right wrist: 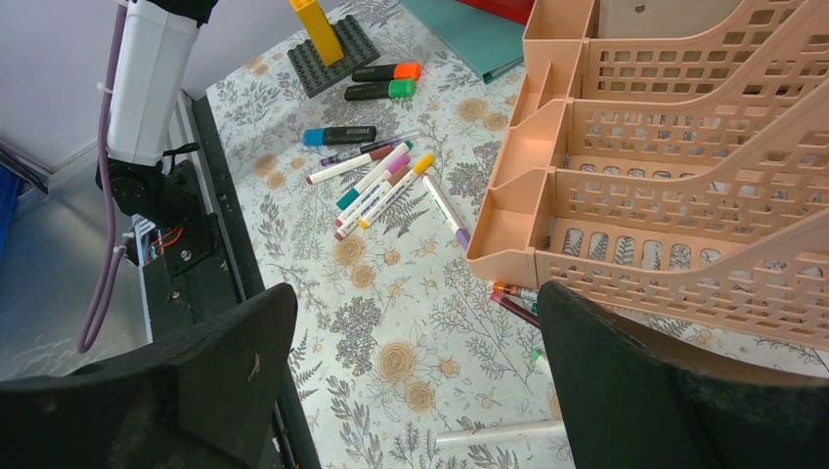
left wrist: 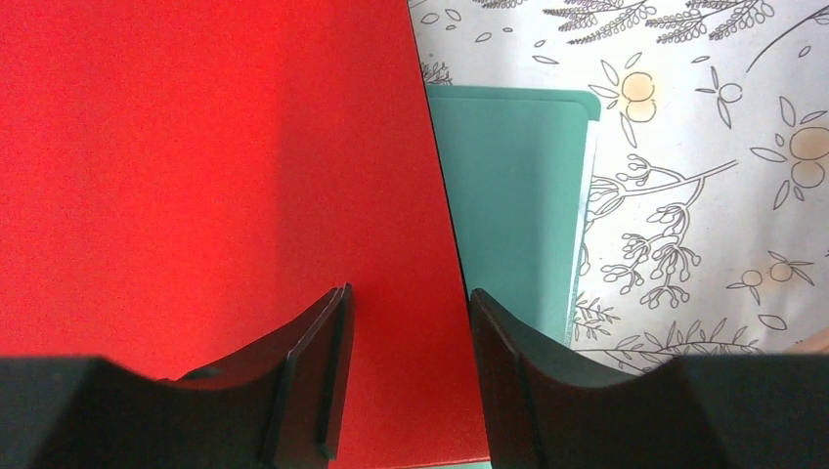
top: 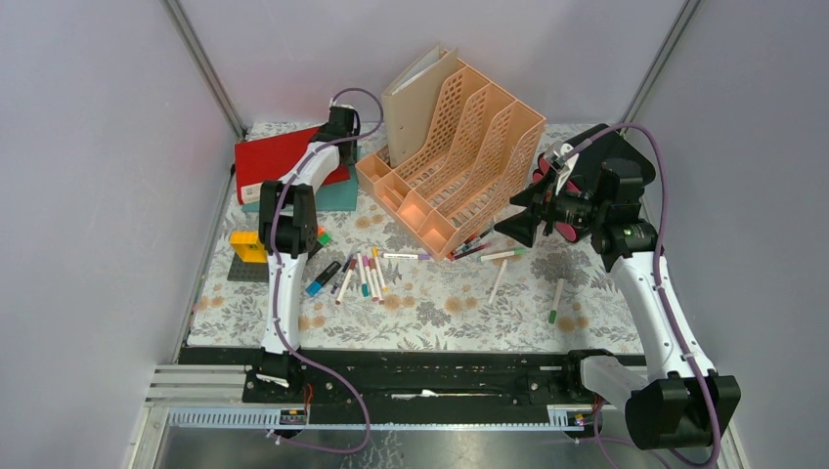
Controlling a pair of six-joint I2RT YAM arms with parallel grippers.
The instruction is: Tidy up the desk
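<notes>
A red folder [left wrist: 215,176] lies over a teal folder [left wrist: 508,186] at the back left of the desk. My left gripper hangs above the red one's right edge. Its fingers are parted, and nothing shows clamped between them. The peach organizer [top: 415,210] stands at the back middle, with a beige folder [top: 415,112] upright in its leftmost slot. My right gripper is open and empty, to the right of the organizer. Markers [right wrist: 376,191] lie loose in a cluster at the front left of the organizer.
At the left, a yellow block [top: 248,246] sits on a dark studded plate [top: 247,272]. A black item [top: 611,156] lies at the back right. More pens [top: 499,280] are strewn at the right front. Bare cloth separates them from the marker cluster.
</notes>
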